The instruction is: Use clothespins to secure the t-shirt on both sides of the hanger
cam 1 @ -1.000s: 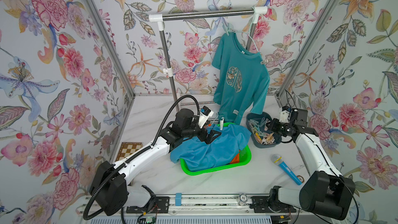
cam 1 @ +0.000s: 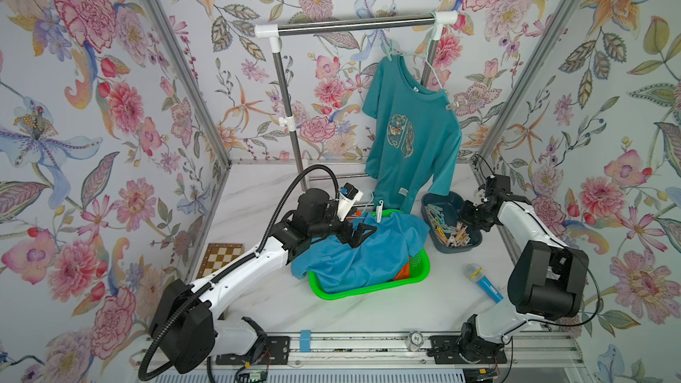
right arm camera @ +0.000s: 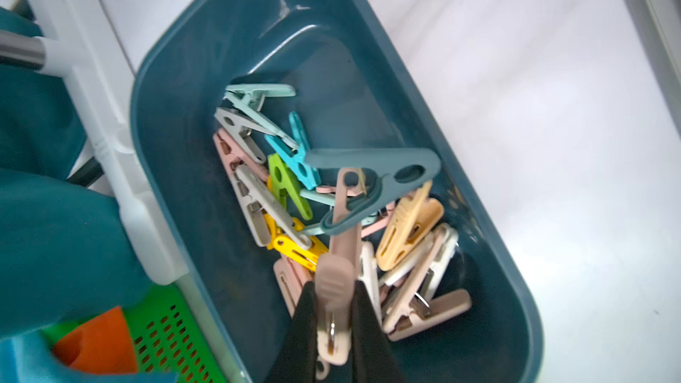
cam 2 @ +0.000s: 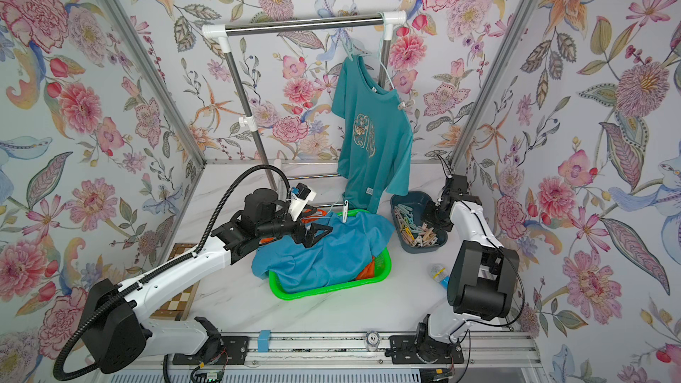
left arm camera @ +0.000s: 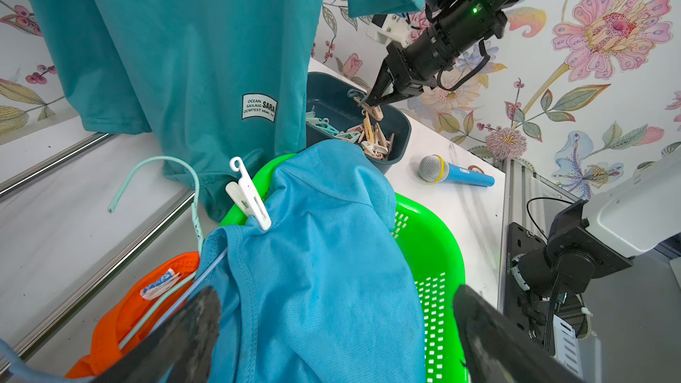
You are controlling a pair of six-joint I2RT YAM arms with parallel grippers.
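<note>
A teal t-shirt [cam 1: 415,134] hangs from a pale hanger [cam 1: 433,69] on the rack, with a pale clothespin [cam 1: 451,105] at its right shoulder. My right gripper, over the dark bin [cam 1: 434,239] of mixed clothespins, is shut on a pale pink clothespin [right arm camera: 335,290]; a slate-blue clothespin [right arm camera: 383,163] hangs hooked to it. My left gripper [cam 1: 358,234] stands open above the blue cloth [left arm camera: 319,276] in the green basket, empty. A white clothespin [left arm camera: 248,198] sits at that cloth's edge.
The green basket [left arm camera: 447,269] also holds orange cloth [left arm camera: 134,312] and loose hangers. The metal rack [cam 1: 333,25] stands behind. A toy microphone [cam 1: 489,286] lies right of the basket, a chessboard [cam 1: 218,259] at the left. Bare table lies in front.
My right gripper has dipped toward the clothespin bin, with its arm shifted from where it was a second ago. The left arm is nearly still.
</note>
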